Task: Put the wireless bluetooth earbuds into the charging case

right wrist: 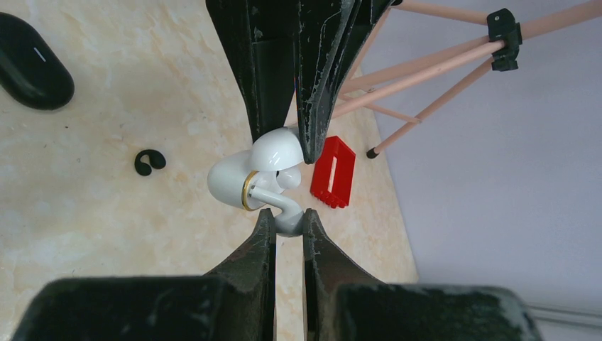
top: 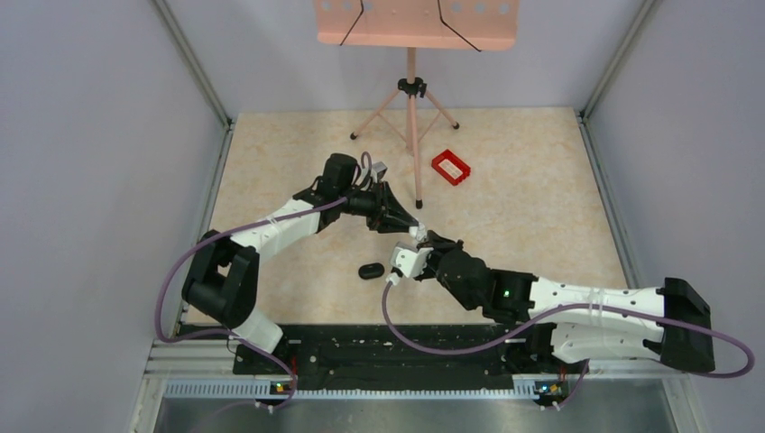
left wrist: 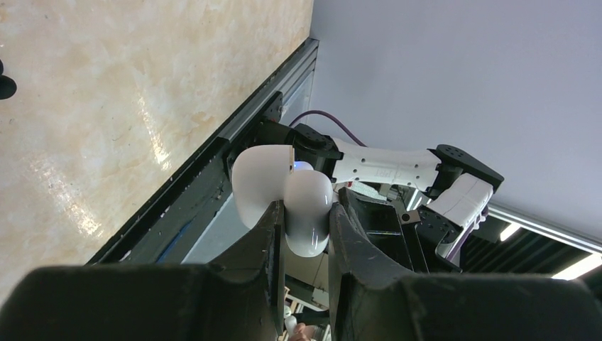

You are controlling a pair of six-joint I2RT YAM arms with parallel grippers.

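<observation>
A white clip-shaped earbud with a gold ring, its barrel (right wrist: 231, 181) seen in the right wrist view, hangs above the table between both grippers. My right gripper is shut on its curved bridge. From the other side, my left gripper has its fingertips at the earbud's rounded white end. In the left wrist view that end (left wrist: 308, 213) lies between the left fingers; whether they press on it I cannot tell. The black oval charging case (top: 371, 271) lies on the table below. A black curved earbud (right wrist: 149, 162) lies on the table near the case.
A red tray (top: 451, 168) stands toward the back, right of the pink music stand's legs (top: 412, 135). Much of the table (top: 532, 198) is bare on the right. Purple cables (top: 451, 351) run along both arms.
</observation>
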